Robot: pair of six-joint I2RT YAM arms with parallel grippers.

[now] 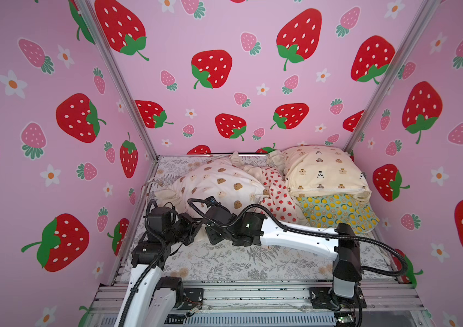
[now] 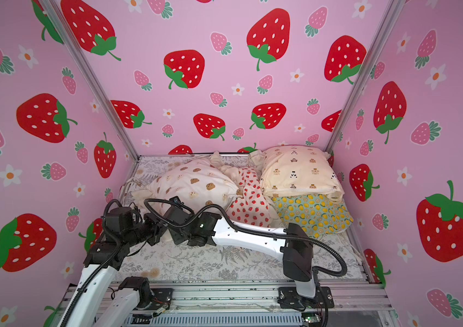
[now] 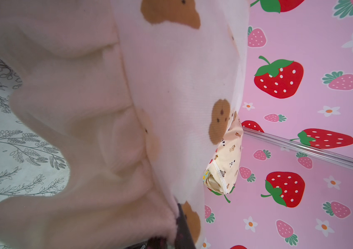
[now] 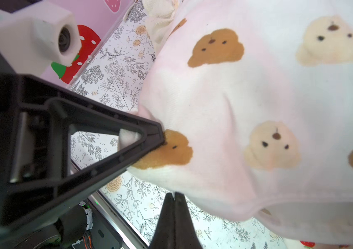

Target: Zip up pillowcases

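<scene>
A white pillowcase with brown and cream bear heads [image 1: 215, 179] lies plump at the left of the surface. My left gripper is shut on the fabric at its near left corner, pinching it by a brown bear print. In the left wrist view, dark fingers [image 3: 184, 226] press against the bunched cloth. Just below the case's near edge, my right gripper is shut, its fingertips together and nothing showing between them. A seam [image 4: 309, 199] runs along that edge to the right. No zipper pull can be made out.
A cream bear-print pillow [image 1: 324, 171] sits at the right, on top of a lemon-print one [image 1: 340, 212]. Strawberry-print cloth [image 1: 279, 199] lies between them and the white pillowcase. Bare patterned surface [image 1: 275, 264] stretches along the front, before the metal rail [image 1: 253, 291].
</scene>
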